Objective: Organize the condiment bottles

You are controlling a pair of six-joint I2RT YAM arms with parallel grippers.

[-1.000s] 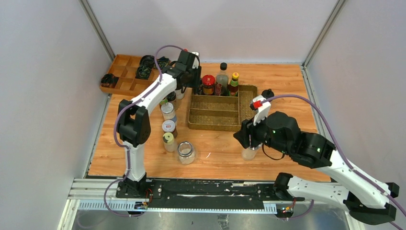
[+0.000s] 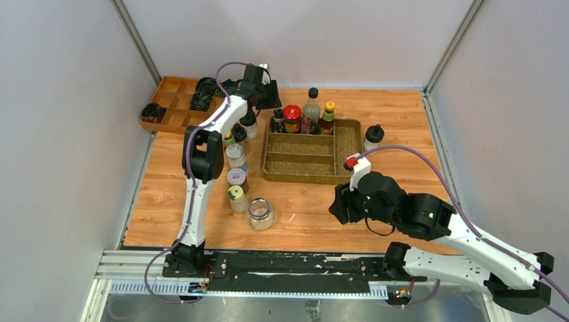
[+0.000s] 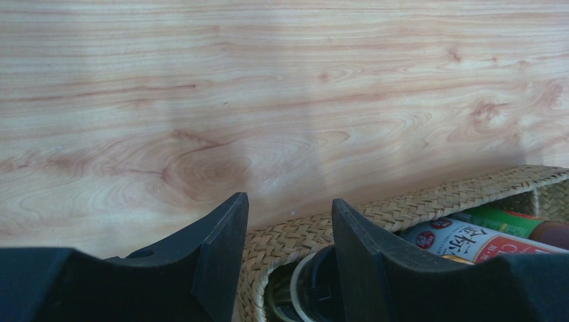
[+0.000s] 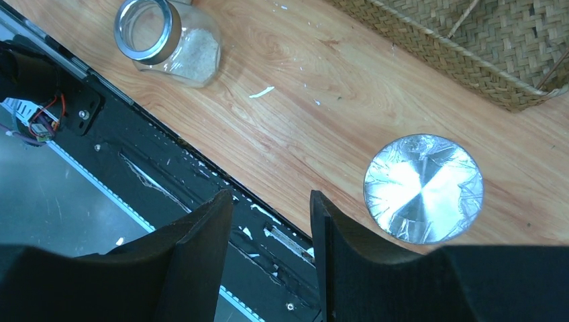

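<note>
A small dark bottle (image 2: 278, 122), red-lid jar (image 2: 292, 115), tall bottle (image 2: 311, 115) and yellow-cap bottle (image 2: 327, 118) fill the rear of the woven tray (image 2: 298, 176). My left gripper (image 2: 267, 94) is above its back-left corner. In the left wrist view, its fingertips (image 3: 288, 204) are apart, over the rim beside a black lid (image 3: 322, 282); whether it holds anything is unclear. My right gripper (image 2: 344, 201) is in front of the tray's front-right corner, open and empty, near a foil-topped container (image 4: 423, 189).
Jars and bottles line the tray's left; a glass jar (image 2: 261, 214) stands in front. A black-lidded bottle (image 2: 373, 137) stands right of the tray. A wooden organiser (image 2: 174, 100) with black bundles is back left. Front middle table is fairly clear.
My left gripper moved slightly backward and left. My right gripper moved slightly toward the front, covering the container near it in the top view.
</note>
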